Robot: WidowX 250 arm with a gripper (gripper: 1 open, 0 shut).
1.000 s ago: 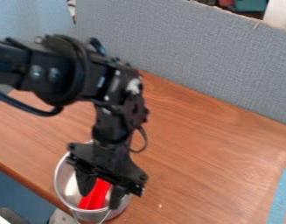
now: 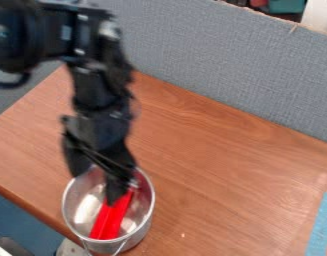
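The black robot arm reaches down from the upper left, its gripper [image 2: 102,172] blurred and low over a metal pot [image 2: 142,220] near the table's front left edge. Its fingers appear open, at or just above the pot's rim. Inside the pot lies a red elongated object [image 2: 110,218], partly hidden by the gripper.
The wooden table [image 2: 233,180] is clear to the right and behind. A grey padded wall [image 2: 219,70] runs along the back. A strip of blue tape [image 2: 321,222] lies at the right edge.
The arm swung left a little, its gripper now over the pot's back part. The pot stays in place.
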